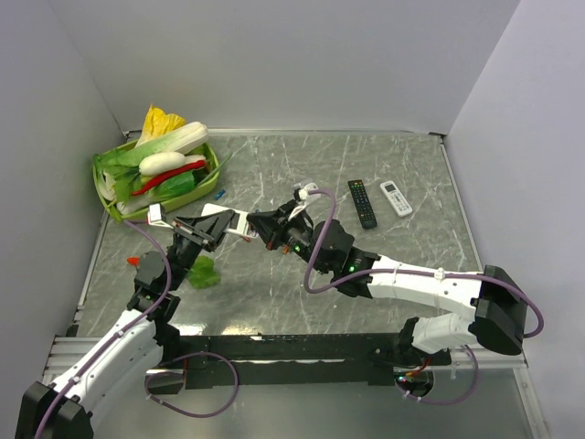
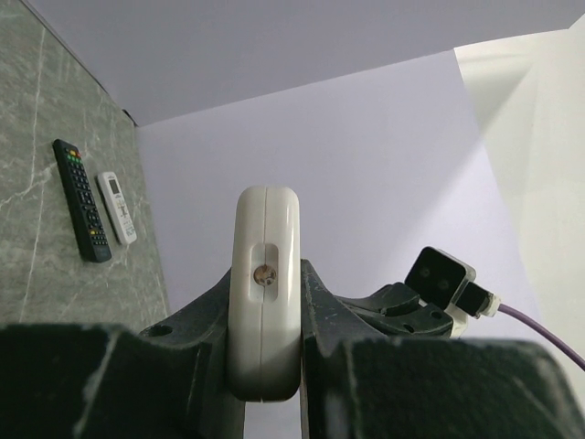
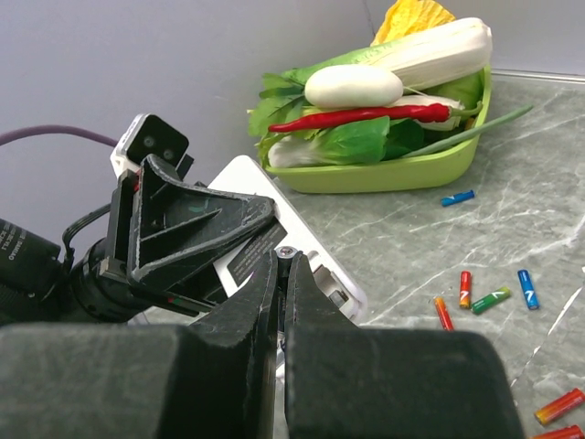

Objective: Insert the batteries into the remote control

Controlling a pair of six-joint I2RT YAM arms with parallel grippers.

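A white remote (image 1: 220, 214) is held by my left gripper (image 1: 212, 229); in the left wrist view its white end (image 2: 264, 229) fills the space between the fingers. In the right wrist view its battery compartment faces up, partly hidden by my right gripper. That gripper is shut over the compartment, a small silver battery end (image 3: 286, 251) showing at its fingertips; how it is held is unclear. Loose batteries in blue (image 3: 528, 290), red (image 3: 464, 290), orange and green (image 3: 492, 301) lie on the grey table.
A green basket of vegetables (image 3: 375, 181) stands at the back left. A black remote (image 1: 362, 203) and a white remote (image 1: 397, 199) lie on the right. A leafy green (image 1: 204, 273) lies near the left arm. The front right of the table is clear.
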